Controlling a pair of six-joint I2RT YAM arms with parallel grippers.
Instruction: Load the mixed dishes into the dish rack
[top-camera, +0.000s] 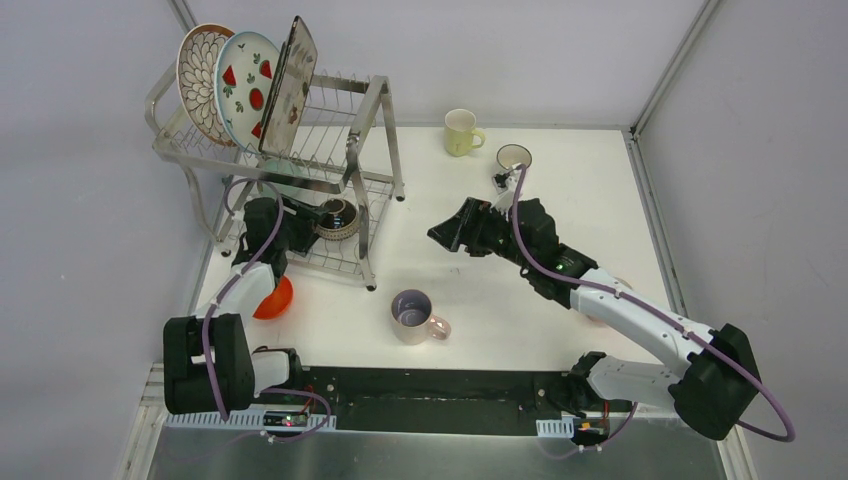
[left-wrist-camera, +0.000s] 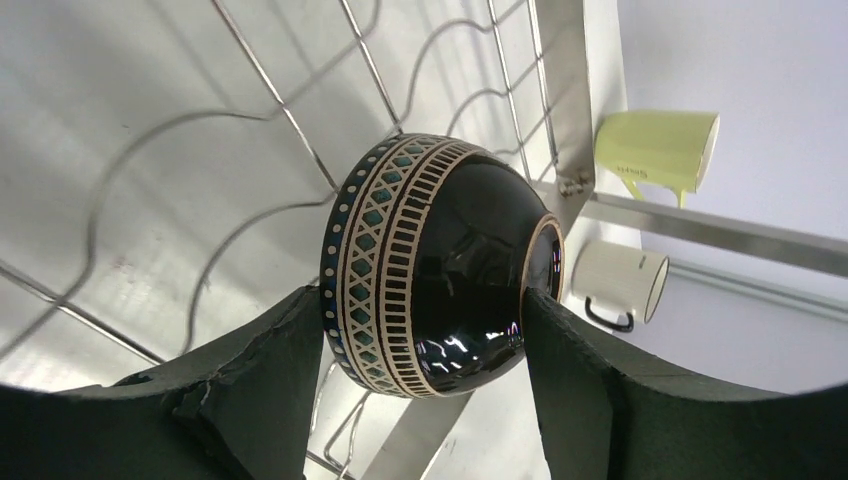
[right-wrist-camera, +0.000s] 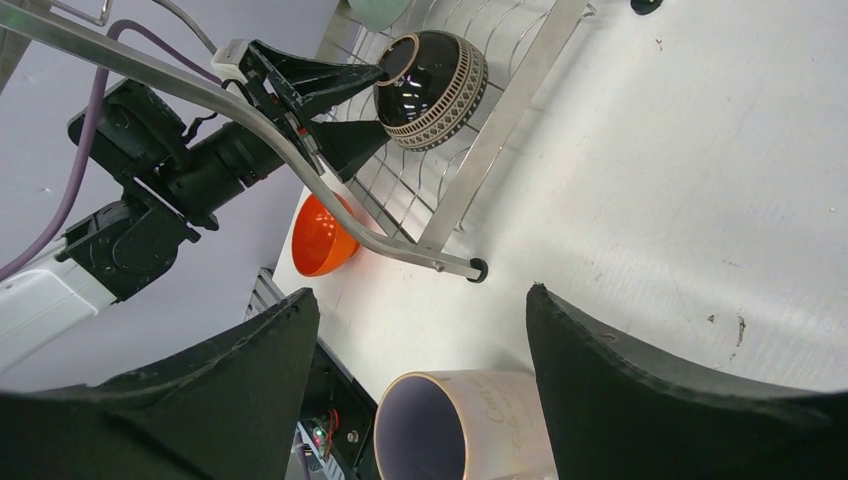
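A black bowl with a patterned tan band (left-wrist-camera: 440, 270) lies on the lower wire tier of the dish rack (top-camera: 365, 180). My left gripper is part open, its fingertips at either side of the bowl; whether they grip it is unclear. My right gripper (top-camera: 450, 225) stands open over the table with nothing between its fingers. A pink mug (right-wrist-camera: 490, 425) lies below it in the right wrist view. An orange bowl (right-wrist-camera: 320, 240) sits beside the rack's front left. Plates (top-camera: 243, 90) stand on the upper tier.
A yellow mug (top-camera: 459, 130) and a white mug (left-wrist-camera: 615, 275) stand at the back of the table (top-camera: 580, 220). The rack's upper rail crosses over my left gripper. The table's centre and right are mostly clear.
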